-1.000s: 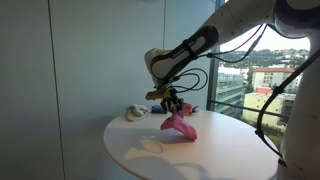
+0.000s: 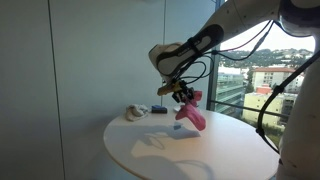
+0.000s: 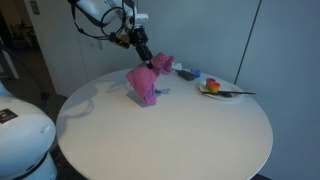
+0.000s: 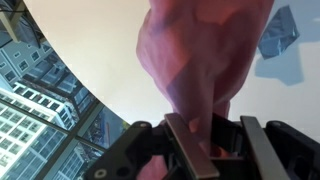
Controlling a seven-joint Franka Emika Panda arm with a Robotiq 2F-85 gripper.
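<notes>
A pink cloth (image 2: 193, 117) hangs from my gripper (image 2: 182, 97), which is shut on its upper part above the white round table (image 2: 140, 150). In the second exterior view the same cloth (image 3: 143, 84) droops below the gripper (image 3: 147, 63), its lower end close over the tabletop. From the wrist, the cloth (image 4: 195, 50) runs outward from between the fingers and covers much of the table. Beside it lies a small bluish, see-through piece (image 4: 279, 32) on the table.
Farther back stands a white plate (image 3: 238, 94) with red and yellow items and a dark utensil across it. A dark item (image 3: 186, 74) lies near the far edge. The table's front is bare.
My gripper has risen and shifted right in the first exterior view, carrying the cloth along. The bluish piece now shows on the table to the left of the cloth.
</notes>
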